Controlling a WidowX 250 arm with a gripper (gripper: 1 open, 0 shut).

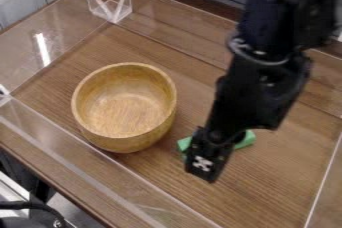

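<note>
My black gripper (227,150) reaches down from the top right, its open fingers low over a green block (235,141), which it partly hides. To the left of the gripper sits an oval wooden bowl (123,82), empty, on the wooden table (160,192).
A clear plastic holder (110,2) stands at the back left. The table's edge runs along the lower left, with dark cables beyond it. The foreground right of the table is clear.
</note>
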